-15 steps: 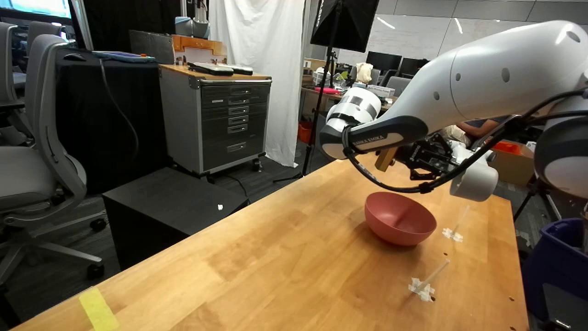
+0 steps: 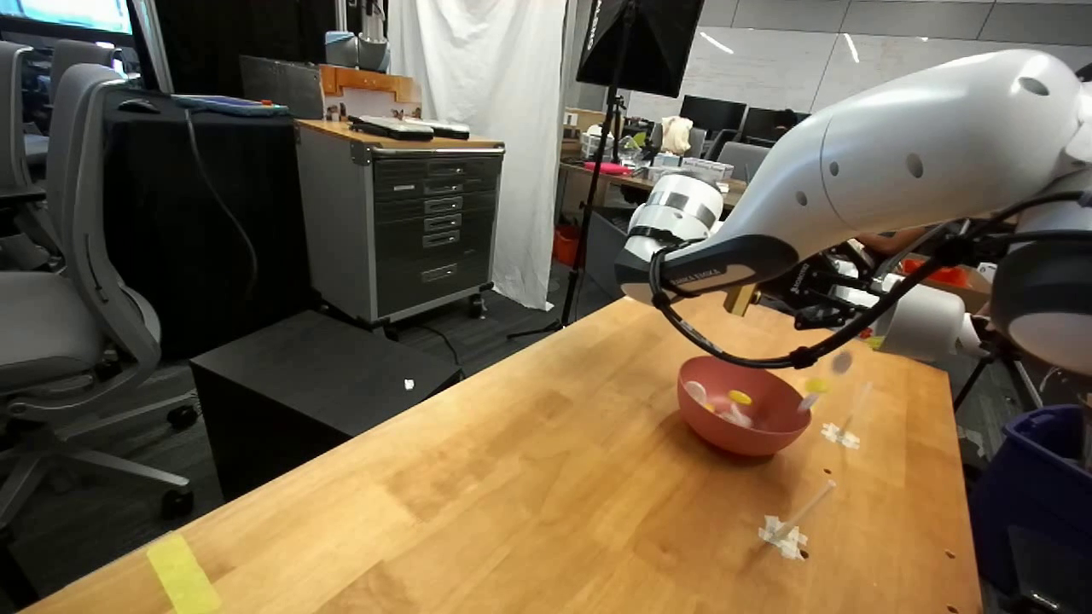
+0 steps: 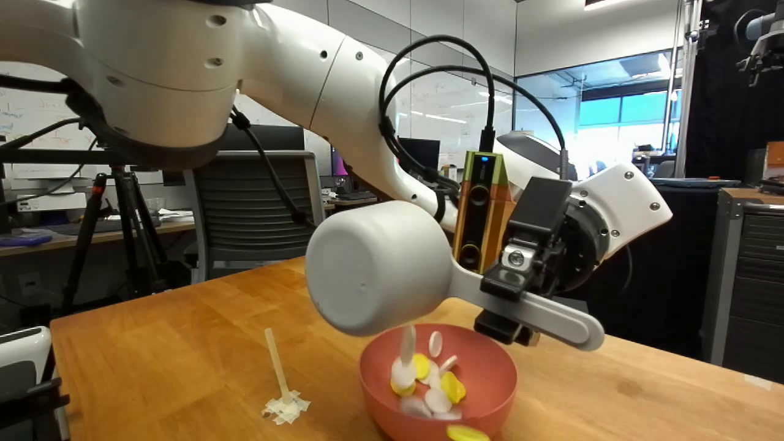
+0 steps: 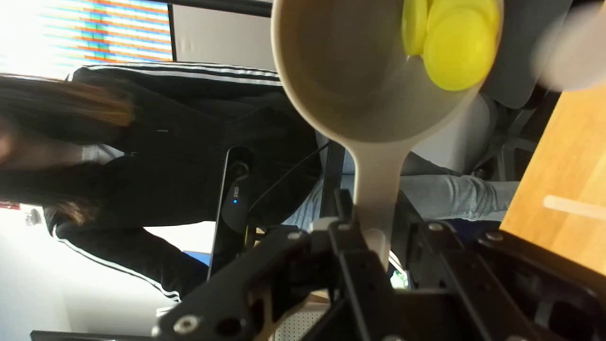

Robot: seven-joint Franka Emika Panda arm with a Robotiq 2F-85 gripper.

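Observation:
My gripper is shut on the handle of a white cup (image 4: 352, 74), seen from behind in exterior view 2. Tilted on its side, the cup (image 3: 382, 268) is held above the red bowl (image 3: 489, 367). Yellow discs (image 4: 458, 51) are still inside near its lip in the wrist view, and a blurred white disc (image 4: 574, 51) is outside it. Several white and yellow pieces (image 3: 437, 400) lie in or fall toward the bowl. In exterior view 1 a yellow piece (image 2: 816, 385) and a pale disc (image 2: 841, 362) are in the air at the bowl's right rim.
Two thin sticks stand up from the wooden table, a nearer stick (image 2: 809, 508) and a farther stick (image 2: 857, 404), both taped at the base. A strip of yellow tape (image 2: 184, 575) marks the near left corner. Bare wood (image 2: 491, 481) spreads left of the bowl.
The cup has tilted and shifted to the right and up in exterior view 1. White and yellow pieces now show in the bowl, which looked empty before, and others are in the air.

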